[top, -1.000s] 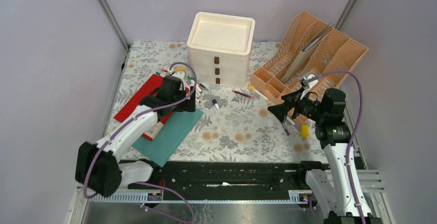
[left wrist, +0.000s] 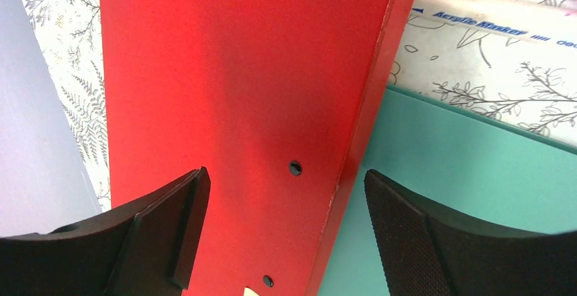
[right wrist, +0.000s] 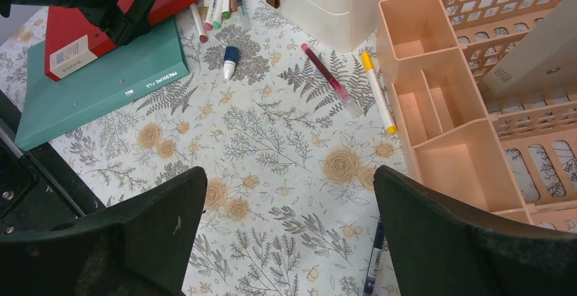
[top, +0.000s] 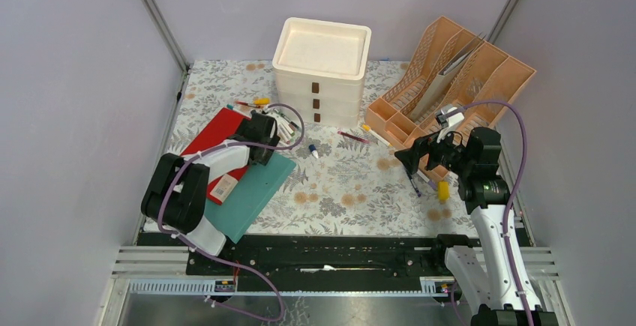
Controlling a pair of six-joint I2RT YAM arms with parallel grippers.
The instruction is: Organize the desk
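A red binder (top: 216,131) lies across a green folder (top: 247,204) on the left of the desk. Over the binder's right edge hangs my left gripper, its fingers apart: the left one above the red cover (left wrist: 238,71), the right one above the green folder (left wrist: 442,167), with nothing held. My right gripper stands open and empty in front of the peach organizer (top: 495,79), which holds a grey-white file (top: 442,82). Loose pens include a dark red pen (right wrist: 326,71), a yellow-capped marker (right wrist: 378,95) and a blue-capped tube (right wrist: 231,62).
The white drawer unit (top: 322,101) stands at the back centre. Several markers (right wrist: 219,0) lie between it and the binder. A dark blue pen (right wrist: 375,258) and a yellow object (top: 443,191) lie near the right gripper. The desk's middle front is bare patterned cloth.
My left arm has drawn in and turned, and its gripper now angles more downward over the binder's edge. The folder has not shifted. The right arm is nearly still.
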